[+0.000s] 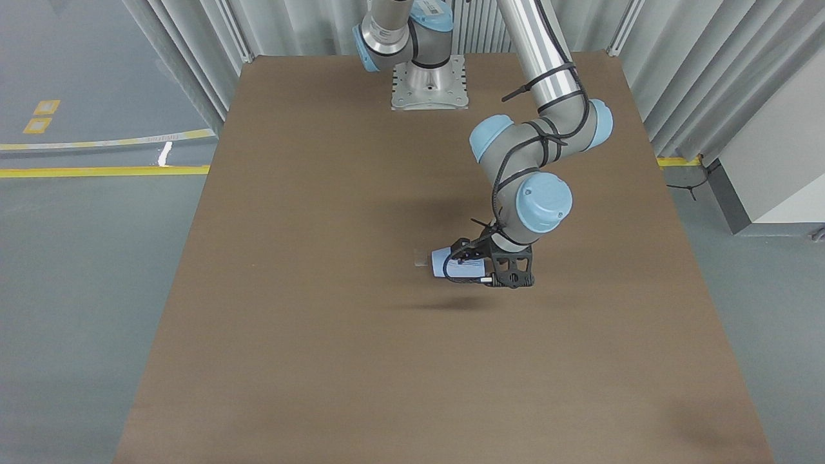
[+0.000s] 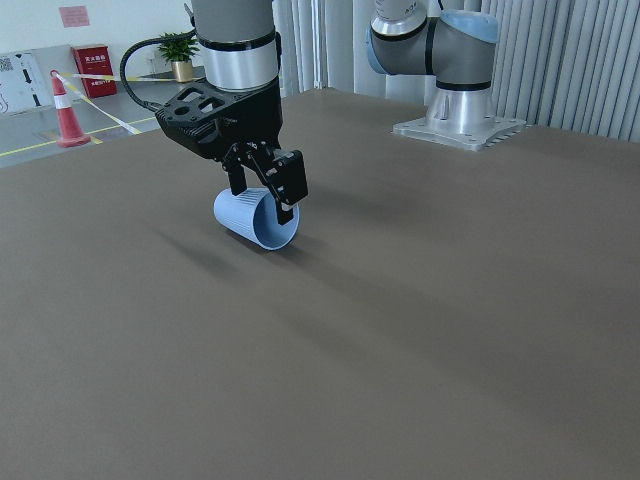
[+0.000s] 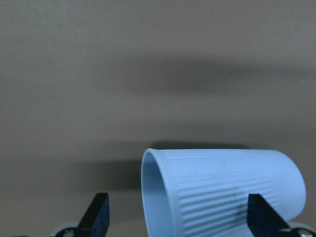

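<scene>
A light blue ribbed cup (image 2: pixel 240 210) lies on its side on the brown table, its wide mouth showing in the left view. My black gripper (image 2: pixel 258 198) is low over it, fingers apart. In the wrist view the cup (image 3: pixel 217 182) fills the lower right, with one fingertip over its ribbed side and the other off its mouth end to the left. The front view shows the cup (image 1: pixel 457 269) partly hidden behind my gripper and cable.
The tabletop (image 1: pixel 325 348) is otherwise bare, with wide free room around the cup. The arm's pedestal (image 1: pixel 429 93) stands at the back edge.
</scene>
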